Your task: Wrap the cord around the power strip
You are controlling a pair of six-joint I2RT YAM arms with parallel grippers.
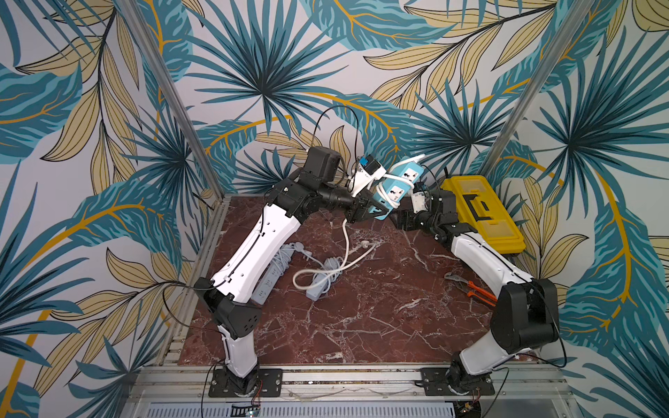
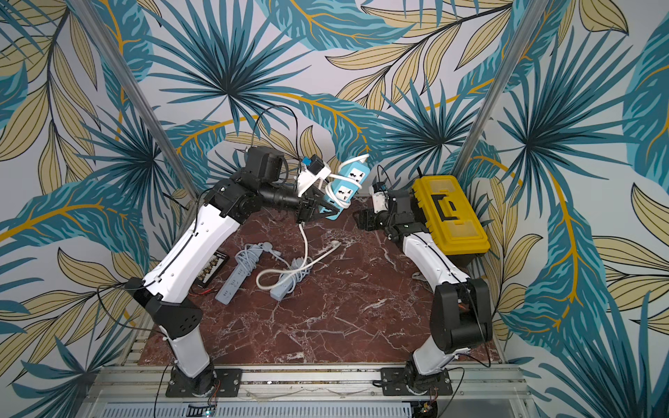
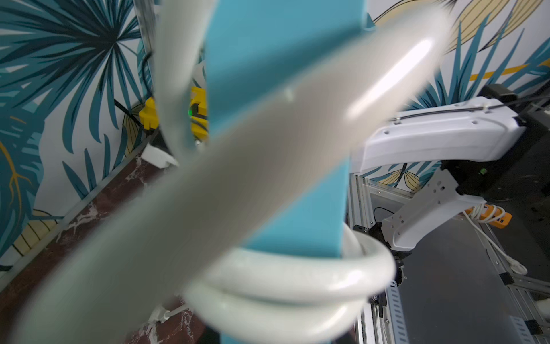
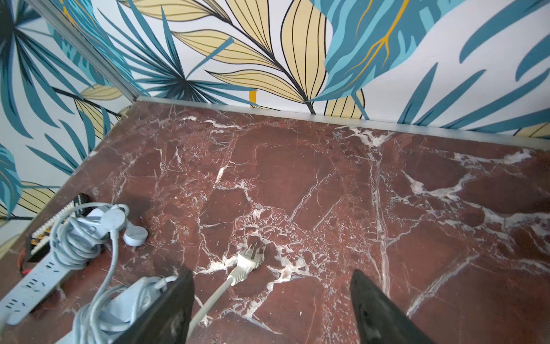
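The light-blue power strip is held up, tilted, above the back of the table. My left gripper is shut on its lower end. White cord loops round the strip, filling much of the left wrist view. From there the cord's loose length hangs down and curls on the table; its white plug lies on the marble in the right wrist view. Just right of the strip, my right gripper stands open, with nothing between its dark fingers. The strip's gripped end is largely hidden.
Two grey power strips with wound cords, one nearer and one further left, lie under the left arm. A yellow toolbox stands at the right. Orange-handled pliers rest near the right arm. The table's front middle is clear.
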